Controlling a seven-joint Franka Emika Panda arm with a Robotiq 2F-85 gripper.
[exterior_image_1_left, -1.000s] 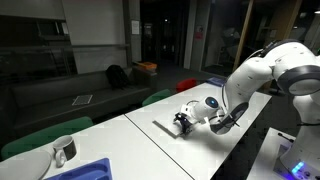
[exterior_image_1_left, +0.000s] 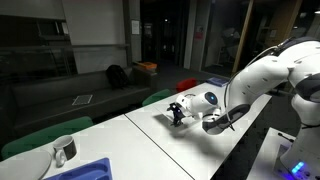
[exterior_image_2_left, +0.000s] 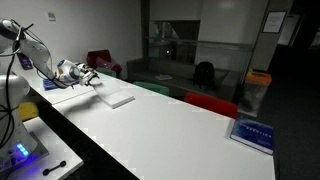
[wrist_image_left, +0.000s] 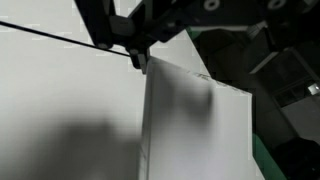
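A flat white box (wrist_image_left: 200, 120) fills the lower middle of the wrist view, and it also lies on the white table in exterior view 2 as a low white block (exterior_image_2_left: 113, 101). My gripper is open, its two dark fingers set wide apart across the top of the wrist view. The left finger (wrist_image_left: 139, 48) overlaps the near corner of the box in this view; whether it touches cannot be told. Nothing shows held between the fingers. In exterior view 1 the gripper (exterior_image_1_left: 177, 113) is small and hangs low over the table.
A mug (exterior_image_1_left: 65, 148), a blue tray (exterior_image_1_left: 85, 171) and a round white plate (exterior_image_1_left: 26, 164) are on the left of the table. Chairs, two green (exterior_image_2_left: 157, 89) and one red (exterior_image_2_left: 211, 104), line the far edge in exterior view 1. The table's middle (exterior_image_2_left: 170, 130) is bare.
My gripper has risen a little and shifted slightly left in exterior view 1, with the arm's joints lifting too. The mug and tray have stayed put.
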